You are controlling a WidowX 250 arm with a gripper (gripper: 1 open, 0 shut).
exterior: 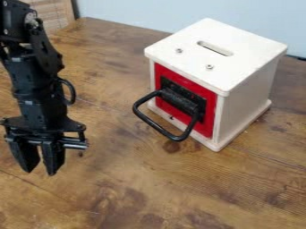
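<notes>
A white wooden box (pixel 239 63) with a slot and two screws on top stands at the right of the camera view. Its red front (pixel 209 125) carries a black panel with a black loop handle (pixel 167 131) swung outward toward the left. My black gripper (pixel 39 156) hangs at the left, apart from the box, fingers pointing down close above the table. Whether its fingers are apart or closed is hard to tell from this angle.
The wooden table (pixel 143 188) is bare in front of the box and between it and my gripper. A pale wall lies behind at the top.
</notes>
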